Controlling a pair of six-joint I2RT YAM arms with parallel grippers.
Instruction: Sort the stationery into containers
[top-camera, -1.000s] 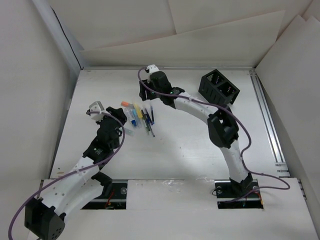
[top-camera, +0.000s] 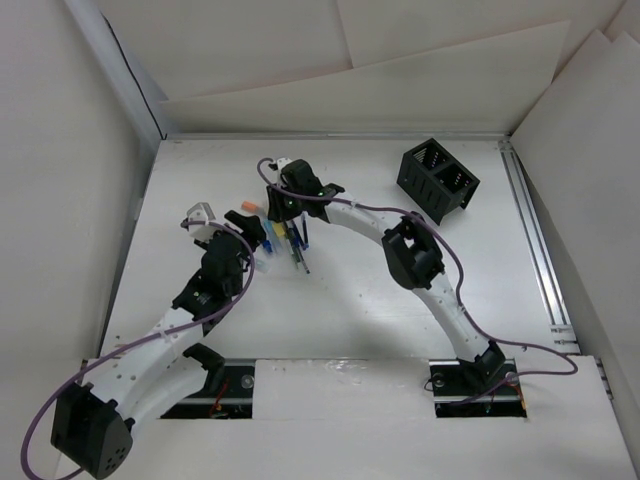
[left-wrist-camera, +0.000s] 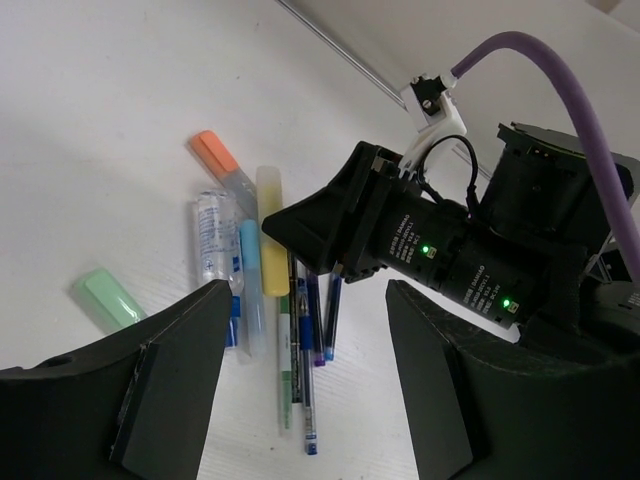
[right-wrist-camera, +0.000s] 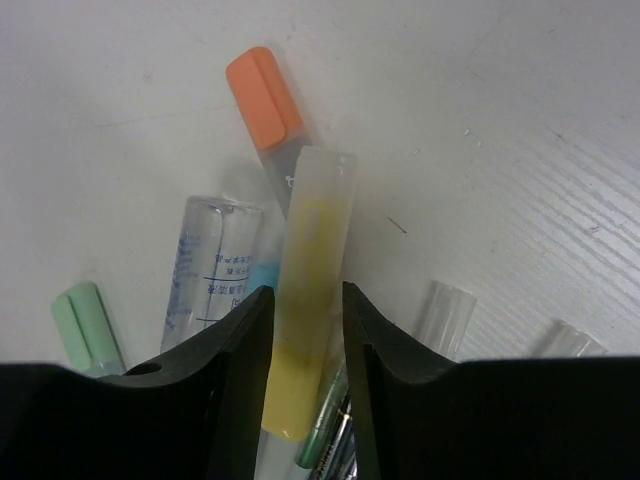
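My right gripper is over a yellow highlighter (right-wrist-camera: 311, 260), its fingers part open at either side of that pen's lower half. An orange highlighter (right-wrist-camera: 262, 95), a clear pen with blue (left-wrist-camera: 216, 250), a light blue pen (left-wrist-camera: 251, 290) and several thin pens (left-wrist-camera: 307, 400) lie beside it. My left gripper hangs open left of the group in the top view, near a green highlighter (left-wrist-camera: 112, 299). Whether the right fingers touch the yellow one is unclear.
A black organizer (top-camera: 437, 180) with compartments stands at the back right. The table's front middle and right are clear, with walls and a metal rail along the edges.
My right gripper has moved left and down onto the pens from behind them. The left arm has shifted slightly right toward the group.
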